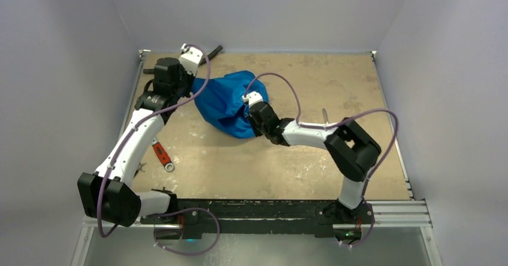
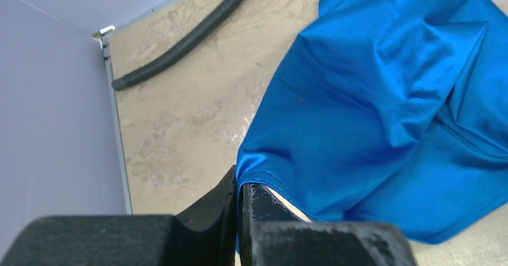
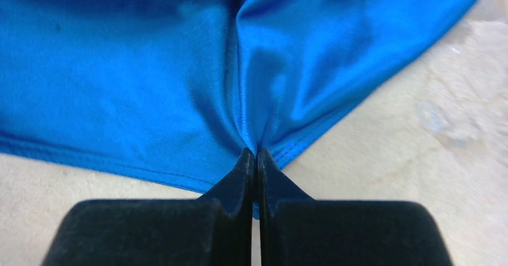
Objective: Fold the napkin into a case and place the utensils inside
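The blue napkin (image 1: 227, 98) lies crumpled and creased in the middle-left of the table. My left gripper is shut on one corner of it, lifting that edge at the far left. My right gripper is shut on the front edge of the napkin at the right, where a fold runs down into its fingertips. A thin silver utensil (image 1: 324, 115) lies to the right, partly behind the right arm.
A black corrugated tube (image 2: 180, 50) lies along the back left. A red tool (image 1: 162, 154) lies at the front left. The front middle and back right of the table (image 1: 323, 80) are clear.
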